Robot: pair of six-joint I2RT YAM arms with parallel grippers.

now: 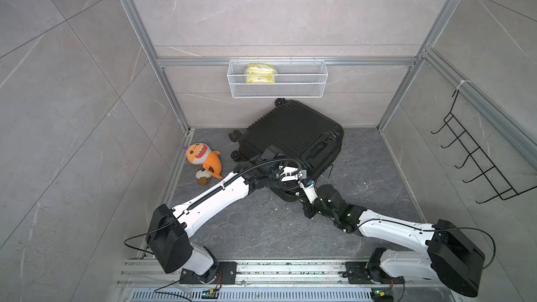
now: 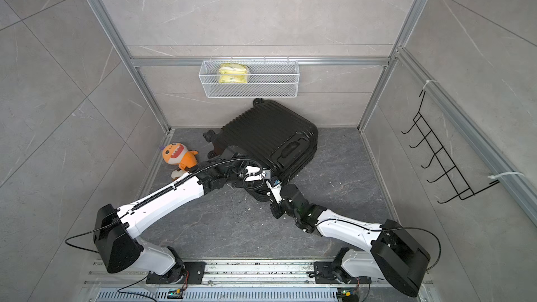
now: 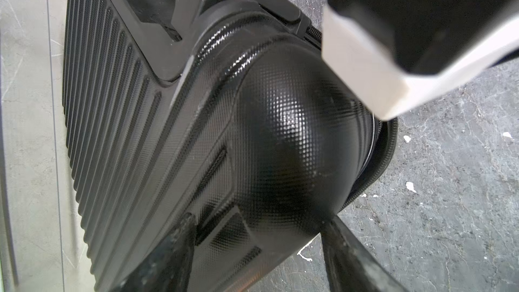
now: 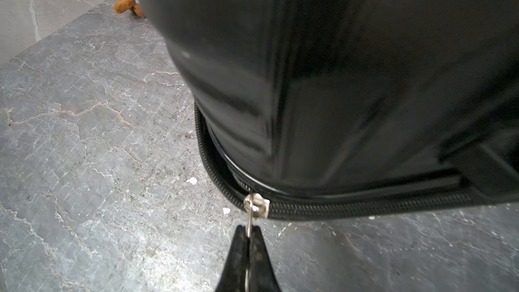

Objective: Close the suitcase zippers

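Observation:
A black ribbed suitcase [image 1: 288,131] lies flat on the grey floor. Along its lower edge in the right wrist view runs the zipper [image 4: 324,209], with a silver slider [image 4: 257,205] near the rounded corner. My right gripper is shut on the thin metal pull of that slider. Left of the slider the zipper tape bends away from the shell around the corner, leaving a gap. My left gripper stands open over the suitcase's rounded corner [image 3: 292,129], its fingers [image 3: 175,254] apart on either side. Whether they touch the shell, I cannot tell.
An orange shark toy [image 1: 204,158] sits by the left wall. A white wire basket [image 1: 302,78] hangs on the back wall, a black hook rack [image 1: 475,159] on the right wall. Bare floor [image 1: 263,235] lies in front of the suitcase.

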